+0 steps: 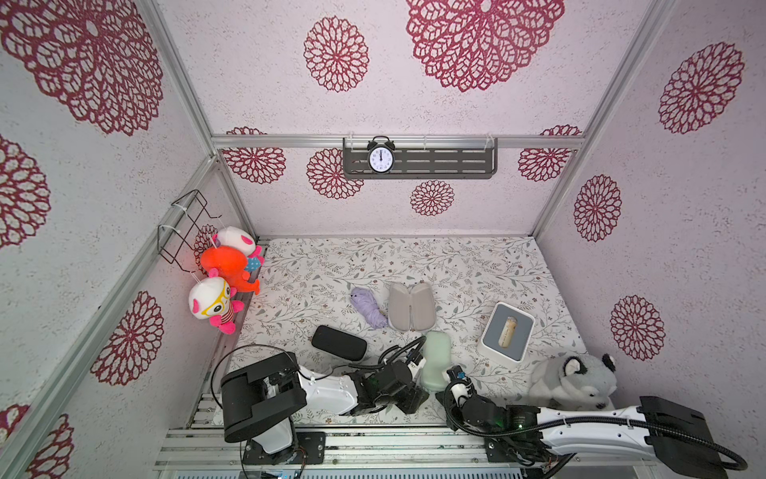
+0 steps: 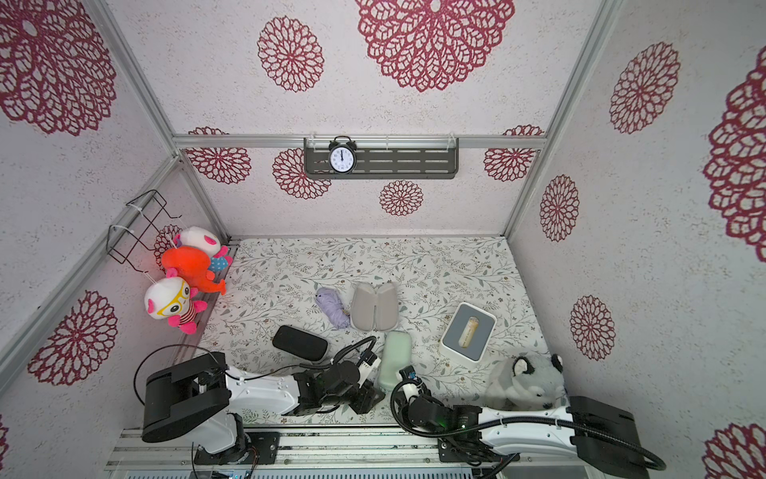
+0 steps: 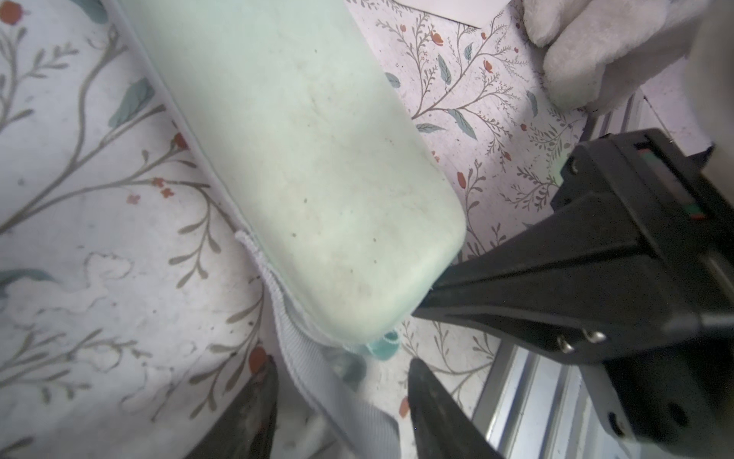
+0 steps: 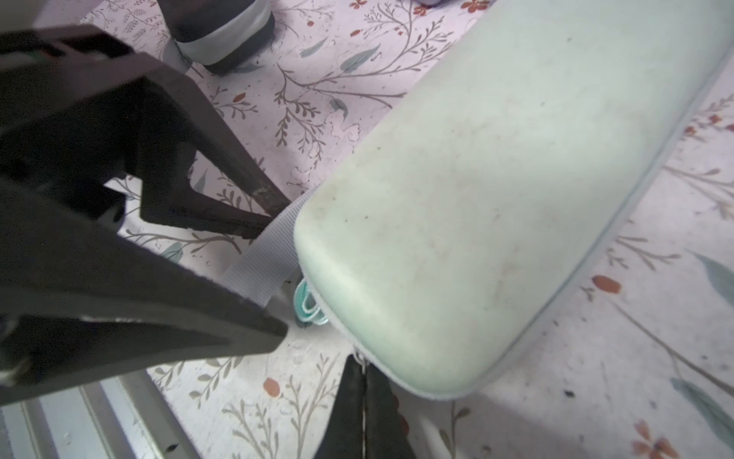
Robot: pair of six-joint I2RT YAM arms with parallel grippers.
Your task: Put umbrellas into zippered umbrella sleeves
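Note:
A pale green zippered case (image 1: pixel 436 361) lies lengthwise between my two grippers; in the left wrist view its rounded end (image 3: pixel 359 252) fills the middle. From that end a grey strap (image 3: pixel 306 367) runs between the fingers of my left gripper, which is shut on it. A teal loop (image 4: pixel 307 304) sticks out near the strap. My right gripper is shut, its tips at the case's lower seam, where a tiny shiny bit shows; whether they pinch it is unclear. A beige sleeve (image 1: pixel 411 307) stands spread behind, with a lavender bundle (image 1: pixel 368 307) beside it.
A black case (image 1: pixel 339 342) lies left, behind the left arm. The white tray (image 1: pixel 485 349) with a beige item (image 1: pixel 506 332) is at right, near a grey plush toy (image 1: pixel 574 380). Plush toys (image 1: pixel 226 267) line the left side. The table's back is clear.

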